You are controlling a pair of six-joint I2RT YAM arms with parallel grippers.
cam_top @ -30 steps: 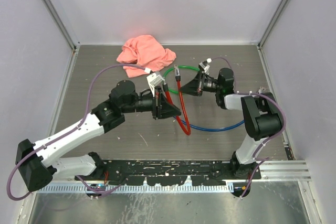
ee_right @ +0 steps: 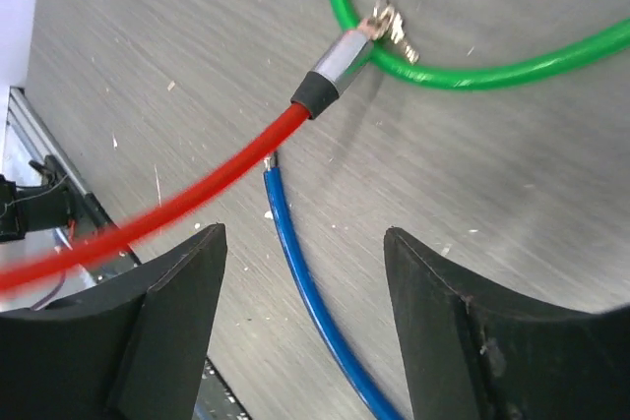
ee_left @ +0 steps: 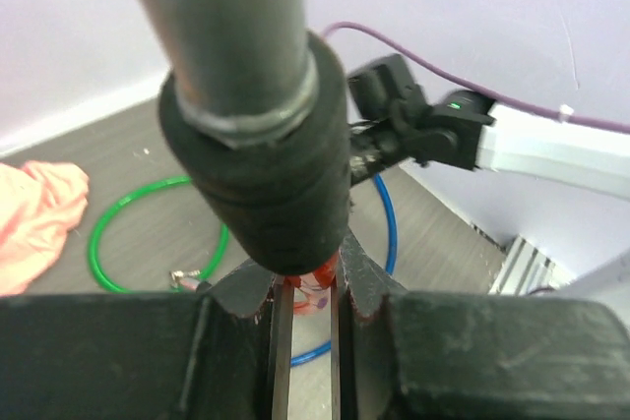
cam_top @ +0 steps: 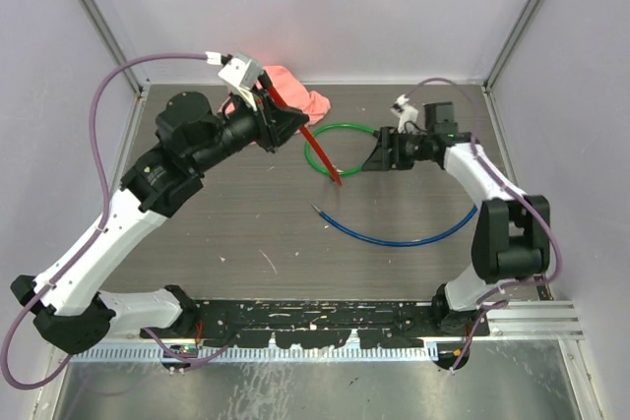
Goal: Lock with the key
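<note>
My left gripper is shut on one end of the red cable lock, a large grey metal barrel with a black sleeve [ee_left: 258, 169] that fills the upper left wrist view. From there the red cable [cam_top: 320, 154] hangs down, fairly straight in the top view. Its other end, a silver ferrule with a black collar [ee_right: 317, 92], is free. My right gripper stands open, its fingers apart with nothing between them. A small metal piece [ee_right: 397, 34] shows just beyond the ferrule; I cannot tell whether it is a key.
A green cable loop [cam_top: 340, 126] lies at the back, with a blue cable [cam_top: 399, 243] curving in front of it. Pink cloth [cam_top: 312, 100] is at the back left, partly behind my left arm. The front-left floor is clear.
My left gripper has risen and moved back-left with the lock. The red cable, earlier bent in a U, hangs nearly straight, its free end away from the right gripper. The right arm has shifted right.
</note>
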